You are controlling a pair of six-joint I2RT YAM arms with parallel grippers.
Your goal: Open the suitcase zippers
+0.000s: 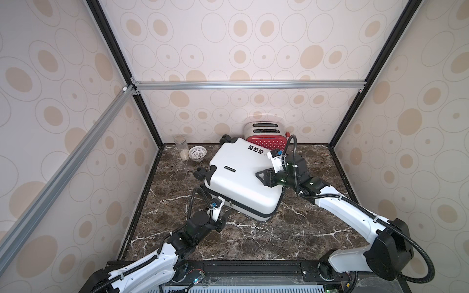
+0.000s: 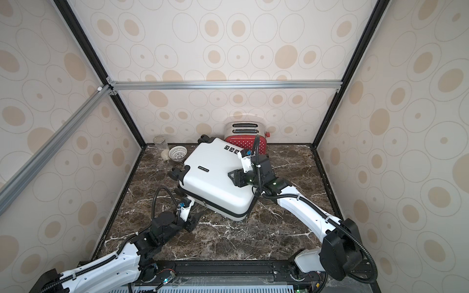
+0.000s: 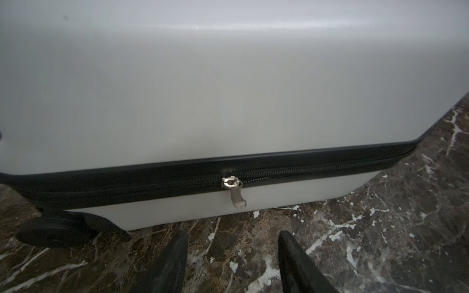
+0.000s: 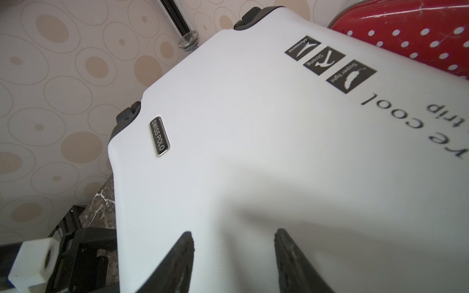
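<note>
A white hard-shell suitcase (image 1: 244, 178) lies flat and turned at an angle on the marble table. Along its near side runs a dark zipper band (image 3: 312, 168); in the left wrist view a silver zipper slider with a hanging pull tab (image 3: 238, 198) shows near the middle. My left gripper stands in front of that side, open, its fingers apart from each other below the tab with nothing between them. Above the suitcase lid, my right gripper is open too, its fingers empty; whether they touch the lid cannot be told.
A red dotted toaster (image 1: 266, 136) stands right behind the suitcase. At the back left are a white basket (image 1: 197, 153) and a glass jar (image 1: 181, 146). The table in front of the suitcase (image 1: 273, 239) is free.
</note>
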